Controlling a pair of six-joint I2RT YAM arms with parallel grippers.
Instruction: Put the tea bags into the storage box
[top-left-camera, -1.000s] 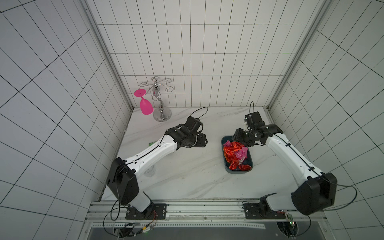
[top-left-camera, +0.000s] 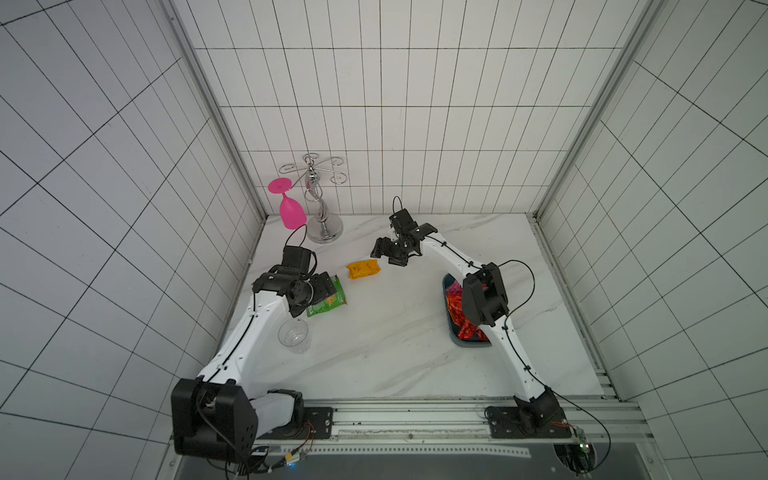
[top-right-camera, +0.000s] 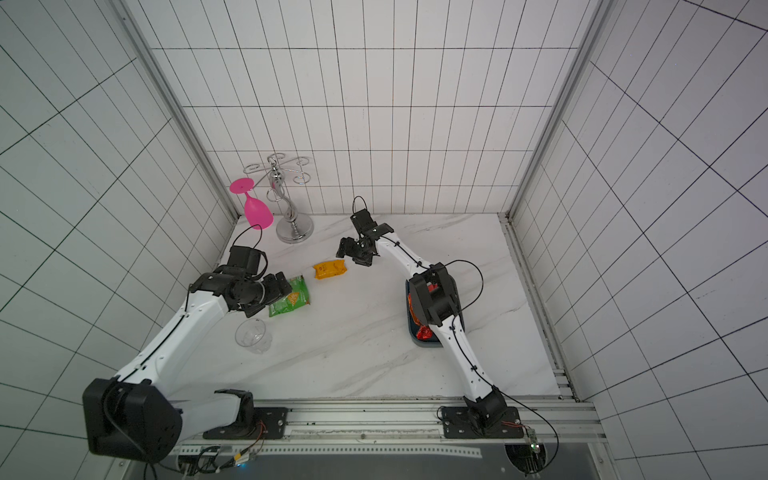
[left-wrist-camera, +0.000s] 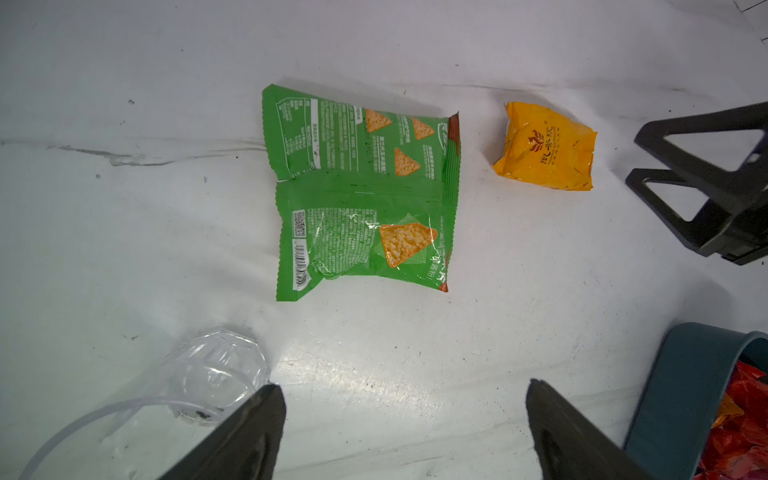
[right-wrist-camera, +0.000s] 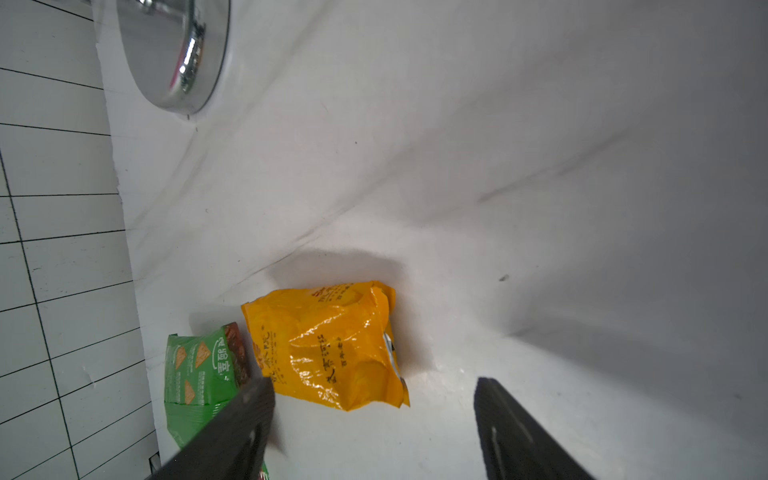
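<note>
An orange tea bag (right-wrist-camera: 324, 344) lies flat on the table, in the right wrist view just beyond my right gripper. That gripper is open, its fingers (right-wrist-camera: 524, 440) apart with nothing between them. From the left wrist view, the tea bag (left-wrist-camera: 550, 148) sits a short way left of the right gripper's fingers. My left gripper hangs open and empty over the left of the table. The dark teal storage box (left-wrist-camera: 680, 392) stands on the right with red and pink packets inside, partly hidden by my right arm in the top views.
A green snack packet (left-wrist-camera: 364, 192) lies left of the tea bag. A clear glass (left-wrist-camera: 216, 372) stands nearer the front left. At the back left are a metal stand (top-left-camera: 324, 228) and a pink goblet (top-left-camera: 293, 213). The table's front middle is clear.
My left arm has swung left from the middle, over to the green packet. The right arm has swung left from above the box toward the tea bag, which stays in place.
</note>
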